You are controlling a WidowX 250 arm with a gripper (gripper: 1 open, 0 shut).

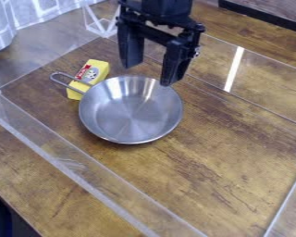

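My gripper (152,59) hangs at the top centre of the camera view, a dark two-fingered tool with its fingers apart, open, above the back rim of a steel pan (129,115). The pan is empty and rests on the wooden table, its wire handle pointing left. A yellow box (86,76) with a printed label lies just behind the handle at the pan's left.
Bare tabletop (225,162) spreads to the right of and in front of the pan. Clear transparent strips or walls run along the left and right sides. Something white and crumpled, like plastic (15,18), lies at the top left.
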